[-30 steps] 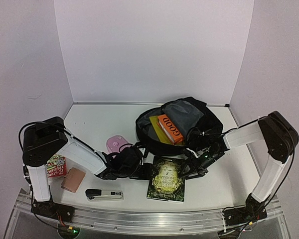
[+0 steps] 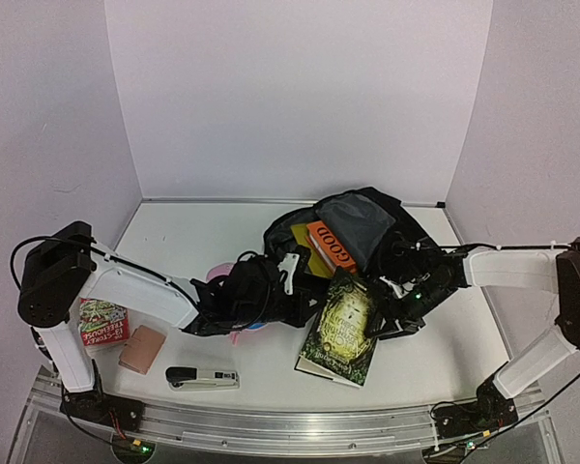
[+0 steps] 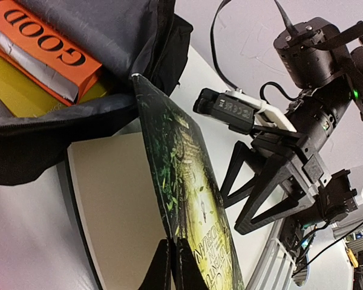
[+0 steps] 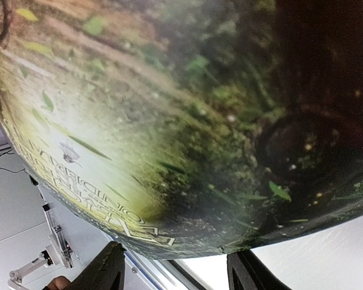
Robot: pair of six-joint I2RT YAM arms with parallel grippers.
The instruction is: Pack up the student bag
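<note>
The student bag (image 2: 377, 227) lies with its mouth towards me, an orange book (image 2: 331, 246) and a yellow item (image 2: 316, 263) inside. In front of it, a dark green book (image 2: 343, 329) is tilted, its upper end at the bag's rim. My left gripper is shut on the edge of the green cover (image 3: 181, 157), which stands raised from the cream part (image 3: 115, 205) of the book. My right gripper (image 2: 375, 324) is at the book's right side. In the right wrist view its fingers (image 4: 112, 269) are apart, the cover filling the space above them.
A red book (image 2: 103, 324), a pinkish-brown item (image 2: 142, 349) and a stapler (image 2: 202, 378) lie at the left. Behind my left arm a pink item (image 2: 219, 272) is mostly hidden. Free table shows at the right front.
The green book has moved right and towards the bag, and has become tilted. My left gripper moved right and up with it; the right gripper also shifted right.
</note>
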